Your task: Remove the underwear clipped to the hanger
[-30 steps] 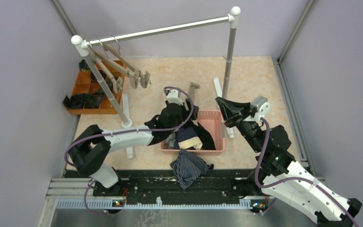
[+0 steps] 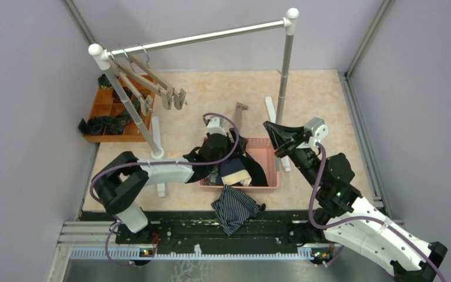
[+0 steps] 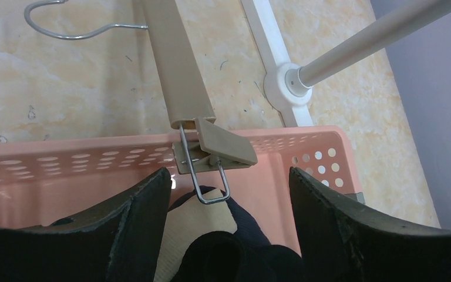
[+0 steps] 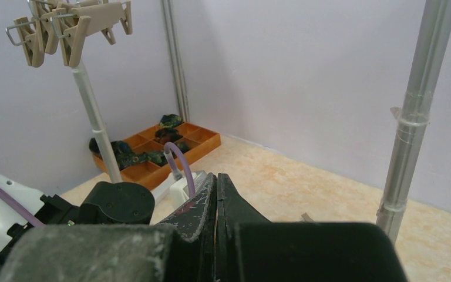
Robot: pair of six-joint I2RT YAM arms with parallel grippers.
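Observation:
A wooden hanger (image 3: 176, 64) with a metal hook lies across the far rim of the pink basket (image 3: 320, 136). Its near-end clip (image 3: 229, 144) sits between the spread fingers of my left gripper, which is open. No garment shows in that clip. Below it, inside the basket, lie a cream-and-navy cloth (image 3: 194, 223) and a black garment (image 3: 208, 258). In the top view my left arm covers part of the hanger (image 2: 238, 116). My right gripper is raised right of the basket, shut, with nothing visible between its fingertips.
Several hangers (image 2: 141, 79) with empty clips hang at the rack's left end. An orange compartment box (image 2: 132, 137) with dark clothing stands behind them. A striped cloth (image 2: 235, 208) lies in front of the basket. The table's back right is clear.
My right arm has shifted slightly to the left. My left arm has made only small shifts over the basket. The hangers and clothes look unchanged.

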